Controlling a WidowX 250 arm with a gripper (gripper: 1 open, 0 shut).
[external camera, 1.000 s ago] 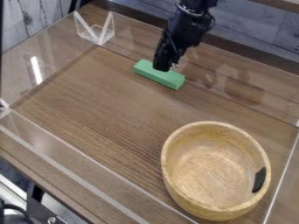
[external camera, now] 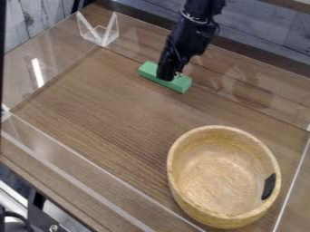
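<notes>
A black robot arm reaches down from the top of the camera view, its gripper (external camera: 173,63) low over a green block (external camera: 165,77) lying on the wooden table (external camera: 97,127). The fingertips are at or just above the block's upper side; whether they touch it is unclear. The fingers look close together, with nothing visible between them, and the block lies flat beneath.
A large round beige bowl (external camera: 220,172) stands at the front right. A clear V-shaped plastic object (external camera: 100,30) is at the back left. The middle and left of the table are otherwise clear.
The gripper has moved slightly left and down toward the green block since a second ago. The block looks unmoved.
</notes>
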